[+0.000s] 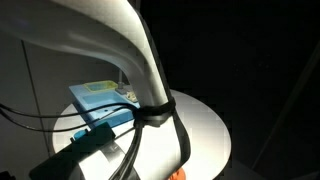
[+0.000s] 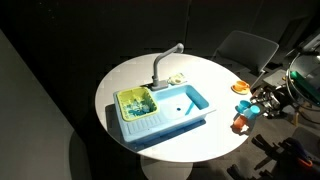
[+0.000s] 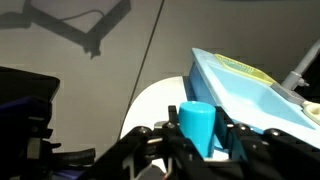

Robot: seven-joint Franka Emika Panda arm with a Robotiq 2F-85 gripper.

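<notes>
In the wrist view my gripper is shut on a blue cup (image 3: 198,120), with dark fingers on both sides of it. Exterior view 2 puts the gripper (image 2: 262,100) at the right edge of the round white table. Blue cup-like shapes (image 2: 243,107) show close to the fingers there; which one is held is hard to tell. An orange cup (image 2: 239,123) is just in front of them, and an orange item (image 2: 241,87) lies behind.
A light-blue toy sink (image 2: 180,120) with a grey faucet (image 2: 165,65) and a yellow-green rack (image 2: 136,103) occupies the table's middle and left. White tabletop is bare in front of the sink. My own arm (image 1: 130,60) blocks much of exterior view 1.
</notes>
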